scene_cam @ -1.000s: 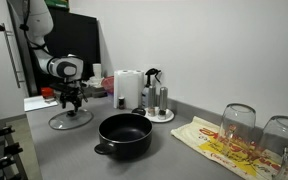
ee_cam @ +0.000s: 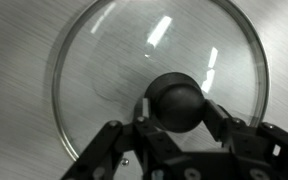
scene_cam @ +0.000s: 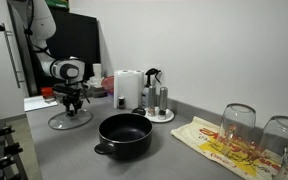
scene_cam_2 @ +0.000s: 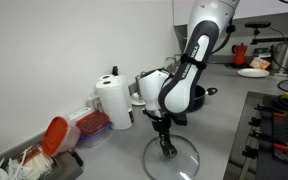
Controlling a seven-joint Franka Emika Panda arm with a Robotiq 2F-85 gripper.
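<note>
A round glass lid (scene_cam: 58, 122) with a metal rim lies on the grey table at the left of exterior view 1. Its black knob (ee_cam: 174, 100) stands upright at the centre. My gripper points down over it, one fingertip at either side of the knob in the wrist view. Whether the fingers press on the knob or only stand close around it cannot be told. In exterior view 2 the fingertips reach down to the knob, and the lid (scene_cam_2: 187, 166) appears flat on the table. A black pot (scene_cam: 125, 137) stands open, apart from the lid.
Behind the pot are a paper towel roll (scene_cam: 128, 89) and several bottles on a white tray (scene_cam: 161, 117). Two upturned glasses and a patterned cloth (scene_cam: 206, 142) occupy the right. Bare table lies between lid and pot.
The arm has barely moved, with the gripper staying at the knob. Lid and pot keep their places.
</note>
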